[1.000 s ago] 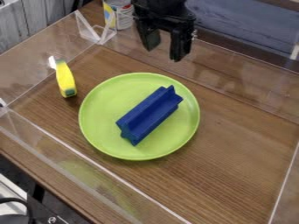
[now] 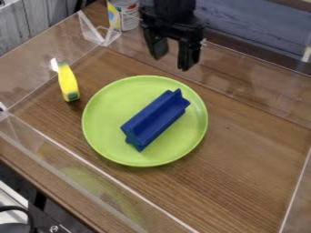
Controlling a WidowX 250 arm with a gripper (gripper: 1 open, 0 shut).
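The black gripper (image 2: 172,50) hangs over the back middle of the wooden table, above and behind a green plate (image 2: 107,128); its fingers point down, and whether they are open or shut is unclear. A long dark blue object (image 2: 155,119) lies diagonally on the plate. To the left of the plate lies a yellow object (image 2: 68,83) with a pale tip and a green end.
A can (image 2: 123,14) stands at the back left beside the gripper's arm. Clear walls edge the table on the left. The right and front right of the table (image 2: 237,173) are bare.
The gripper has shifted slightly and changed its pose a little at the back of the table. The plate, blue object and yellow object have not moved.
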